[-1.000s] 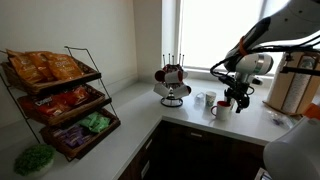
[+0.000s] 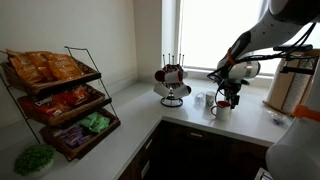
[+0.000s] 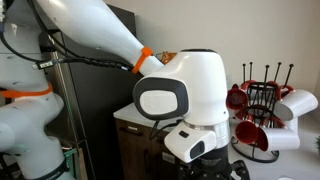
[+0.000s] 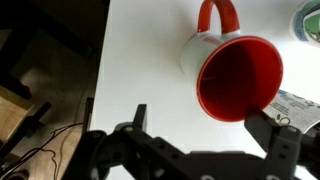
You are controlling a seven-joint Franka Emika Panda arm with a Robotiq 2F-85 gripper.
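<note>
A white mug with a red inside (image 4: 240,80) fills much of the wrist view, its red-and-white handle pointing up and away from me. My gripper stands open with nothing between its fingers; the mug's near rim lies ahead of the gap, toward the right finger (image 4: 262,128). In exterior view 1 the mug (image 2: 221,111) stands upright on the counter near its front edge, with the gripper (image 2: 233,99) just above and to its right. Whether they touch cannot be told. The arm hides this mug in exterior view 2.
A rack of red-and-white mugs (image 2: 172,88) stands farther left, and a pale cup (image 2: 210,98) sits behind the mug. A tiered snack shelf (image 2: 68,110) and a green plant (image 2: 34,158) are at the far left. The counter between is clear.
In exterior view 1 my gripper has shifted a little left, closer to the mug. The mug stays where it was.
</note>
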